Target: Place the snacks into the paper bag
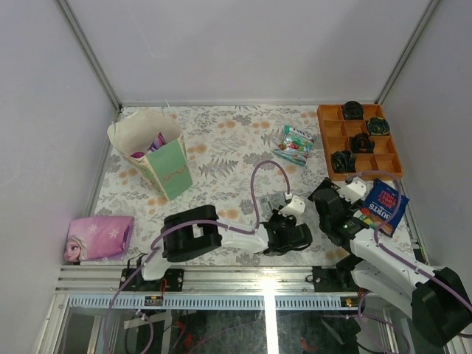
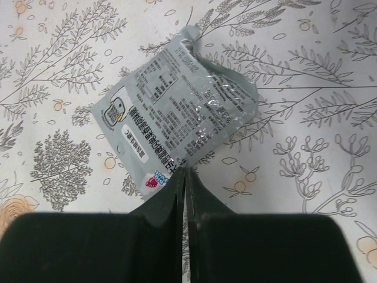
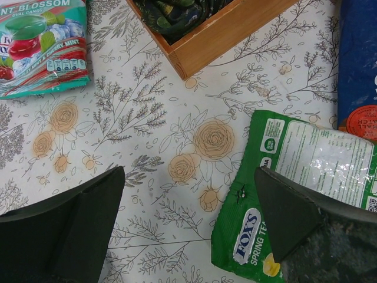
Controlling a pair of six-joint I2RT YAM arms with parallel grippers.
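Note:
In the left wrist view, a grey flat snack packet [image 2: 177, 97] lies on the cloth just beyond my left gripper. That gripper is shut with nothing between its fingers; its tips meet at the packet's near edge. My right gripper stands wide open over the cloth, its right finger overlapping the view of a green Fox's packet [image 3: 247, 236]. A red-and-teal candy packet [image 1: 296, 144] lies left of the wooden box. At the far right rests a blue packet [image 1: 385, 203]. The paper bag [image 1: 171, 173] stands open at the left, a purple item inside.
A wooden compartment box [image 1: 332, 133] holding several dark rolled items sits at the back right. A pink folded pouch [image 1: 103, 237] lies front left. The cloth between bag and candy packet is clear.

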